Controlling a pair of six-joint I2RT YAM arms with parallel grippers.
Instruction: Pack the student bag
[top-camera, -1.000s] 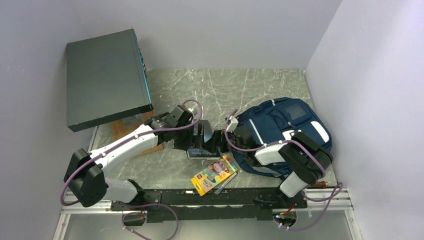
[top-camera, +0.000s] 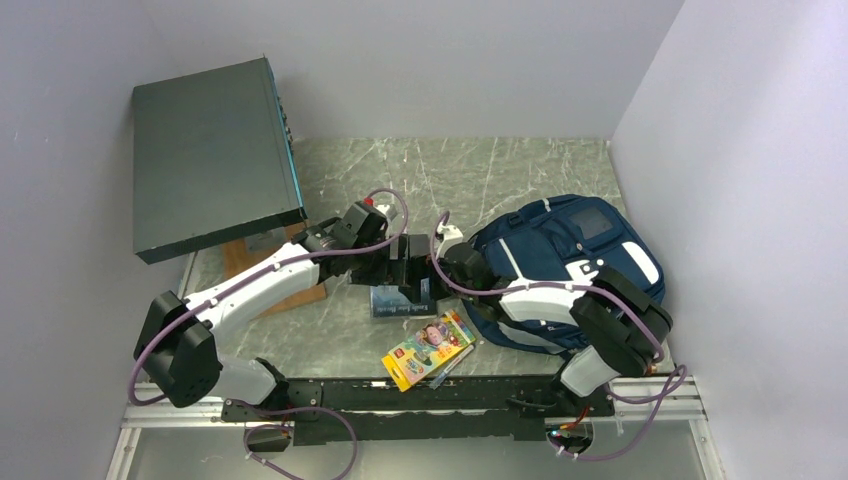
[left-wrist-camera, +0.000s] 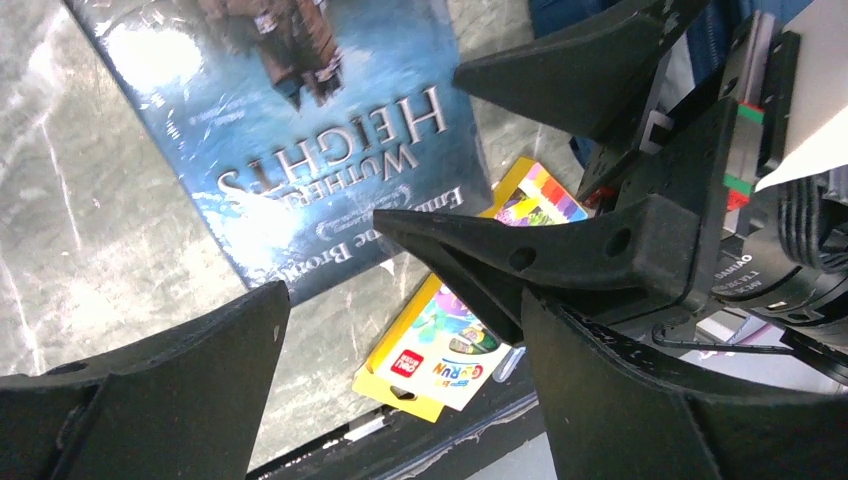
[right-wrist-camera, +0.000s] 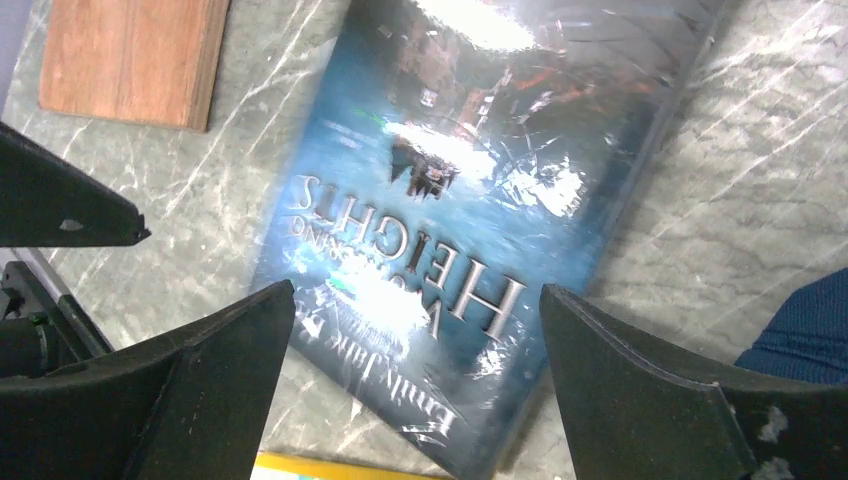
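Observation:
A blue Wuthering Heights book (top-camera: 403, 302) (left-wrist-camera: 310, 190) (right-wrist-camera: 470, 170) lies flat on the marble table beneath both grippers. My left gripper (top-camera: 385, 268) is open above its lower-left side, and my right gripper (top-camera: 425, 268) hovers open over the book from the other side, its dark fingers crossing the left wrist view. A yellow crayon pack (top-camera: 428, 350) (left-wrist-camera: 420, 365) lies in front, with a pen (top-camera: 450, 368) beside it. The navy student bag (top-camera: 585, 240) rests at the right.
A large dark box (top-camera: 215, 160) stands at the back left above a wooden board (top-camera: 300, 295) (right-wrist-camera: 130, 60). The table behind the grippers is clear; grey walls enclose both sides.
My right gripper has shifted slightly left and toward the back, showing more of the book. My left arm has moved only slightly.

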